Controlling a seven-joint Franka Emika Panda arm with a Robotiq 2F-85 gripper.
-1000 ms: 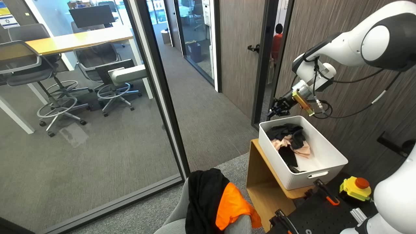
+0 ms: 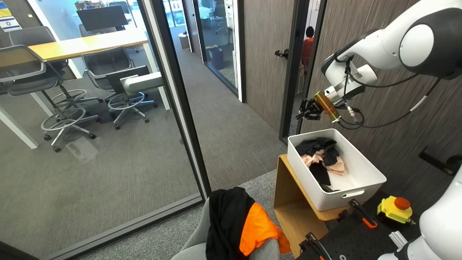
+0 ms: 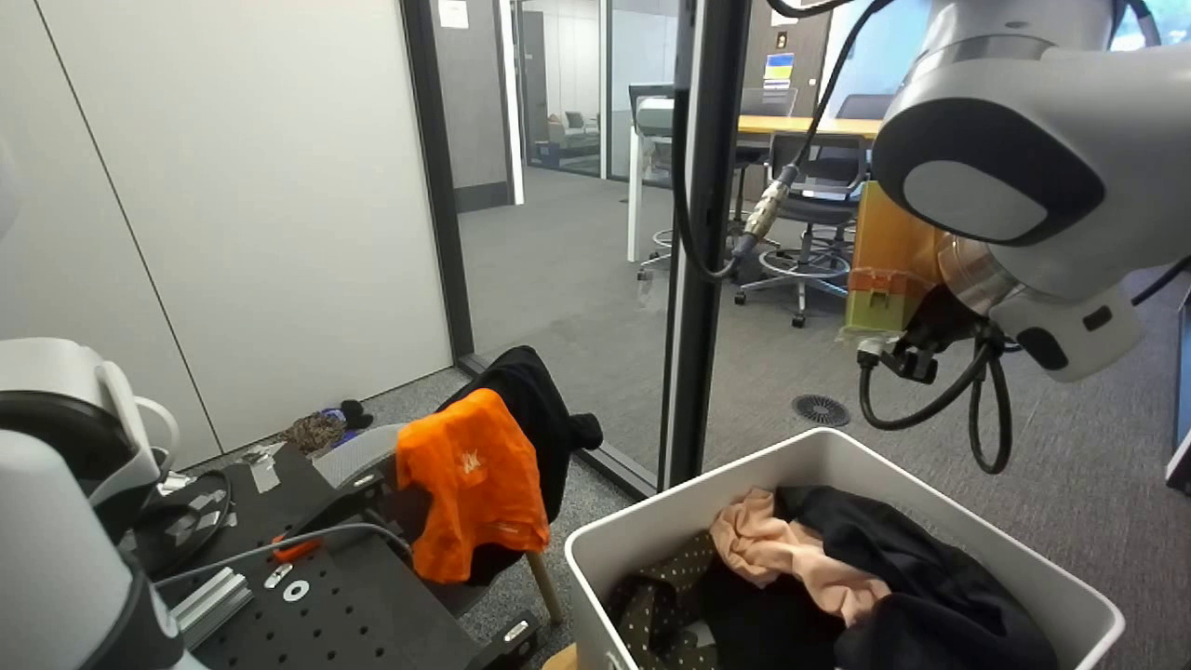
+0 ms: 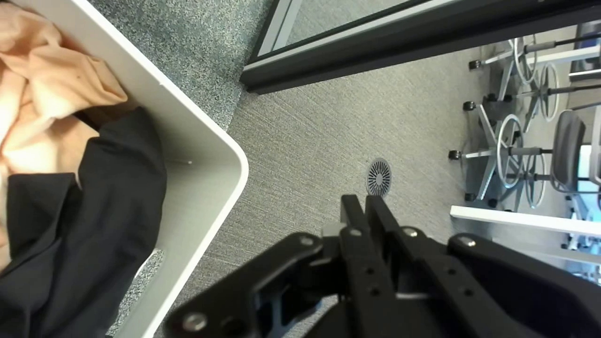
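My gripper has its two black fingers close together, and I make out no object between them in the wrist view. In exterior view 1 the gripper [image 2: 299,116] hangs above and beyond the far left corner of a white bin [image 2: 358,166]. Inside that bin lie crumpled clothes: a peach cloth [image 3: 789,555], a black cloth [image 3: 910,569] and a dark dotted cloth [image 3: 659,609]. The wrist view shows the bin's rim [image 4: 234,155] left of the fingers, with floor beneath them. Exterior view 2 hides most of the fingers behind the wrist and cables.
An orange cloth [image 2: 255,227] and a black garment [image 2: 226,216] drape over a grey chair beside the wooden stand [image 2: 281,197] under the bin. A black perforated table [image 3: 324,609] holds clamps. A glass partition and wood-panelled wall border the area.
My gripper has risen slightly and tilted to point more sideways, away from the bin. The bin, its clothes and the draped garments look unchanged.
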